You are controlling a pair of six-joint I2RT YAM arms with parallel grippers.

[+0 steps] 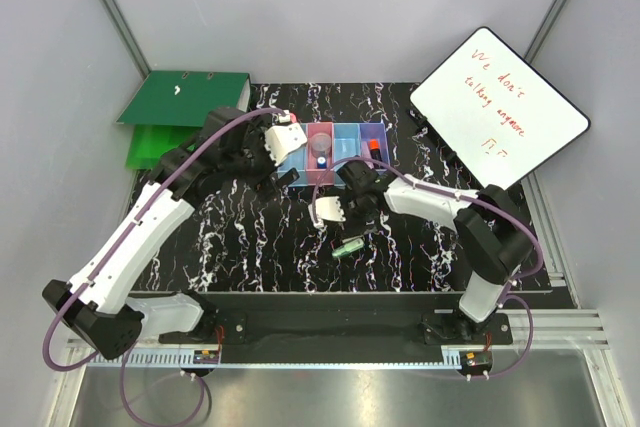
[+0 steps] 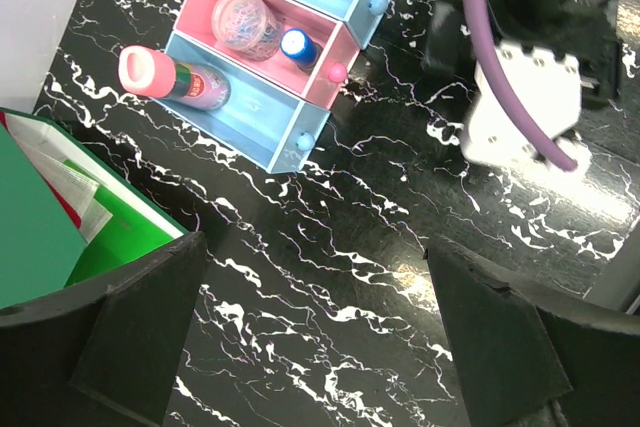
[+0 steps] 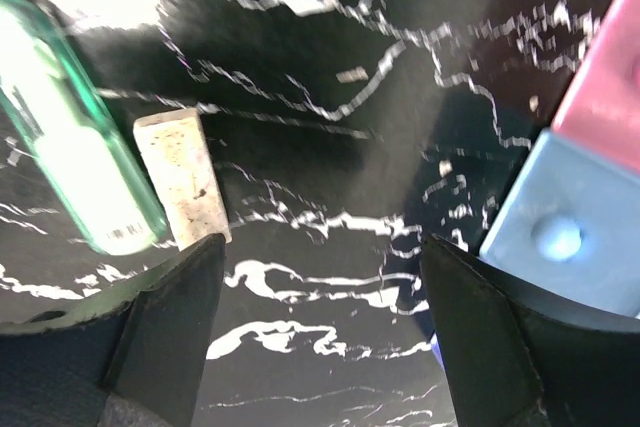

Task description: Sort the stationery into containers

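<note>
The beige eraser [image 3: 183, 175] lies on the marble table beside a green translucent case [image 1: 348, 248]. Over them, my right gripper is part open, its left finger [image 3: 175, 317] close to the eraser's near end and nothing held. A pink compartment [image 2: 340, 55] of the bin row holds a clear tub [image 2: 243, 23] and a blue-capped bottle [image 2: 300, 46]. In the left blue compartment [image 2: 255, 150] leans a pink-capped bottle [image 2: 175, 78]. A dark orange-capped item [image 1: 375, 150] stands in the purple compartment. My left gripper hangs open and empty above bare table.
A green binder [image 1: 185, 97] stands at the back left, and a whiteboard [image 1: 500, 112] leans at the back right. The right blue compartment [image 1: 347, 137] looks empty. Free table lies at the front left, below my left arm.
</note>
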